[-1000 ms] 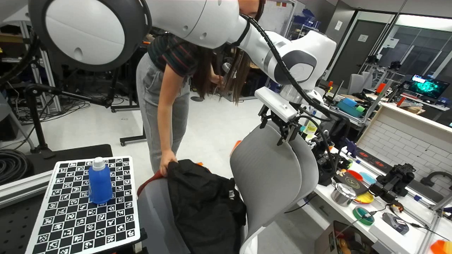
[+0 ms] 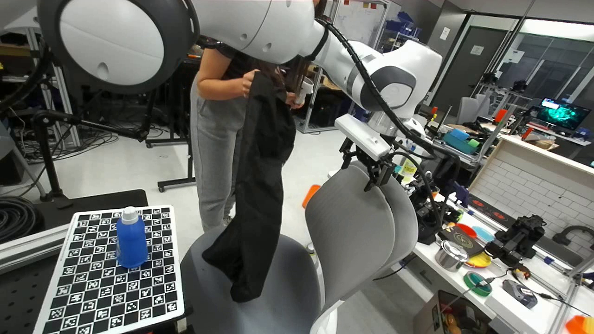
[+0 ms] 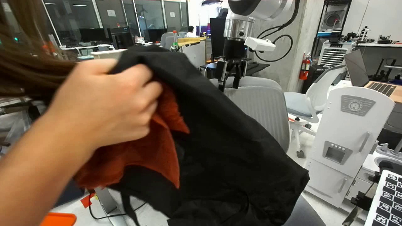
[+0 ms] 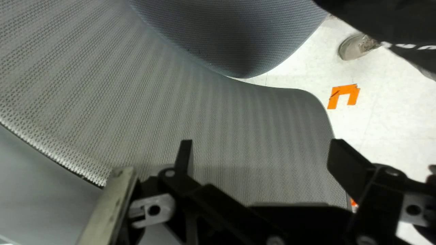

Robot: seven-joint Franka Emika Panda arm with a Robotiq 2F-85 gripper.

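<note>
A person's hand holds up a black garment with a rust-red lining; its lower end hangs over the seat of the grey chair. My gripper is at the top of the chair's backrest, away from the garment. In the wrist view its fingers stand wide apart, with the grey mesh backrest below and between them. Whether the fingers touch the backrest I cannot tell. A corner of dark cloth shows at the upper right of the wrist view.
A blue bottle with a white cap stands on a checkered board left of the chair. The person stands behind the seat. To the right, a counter carries pans and dishes. A toy fridge is behind.
The black garment was lying on the chair seat and is now lifted by the person, who has straightened up. The arm and gripper look unmoved.
</note>
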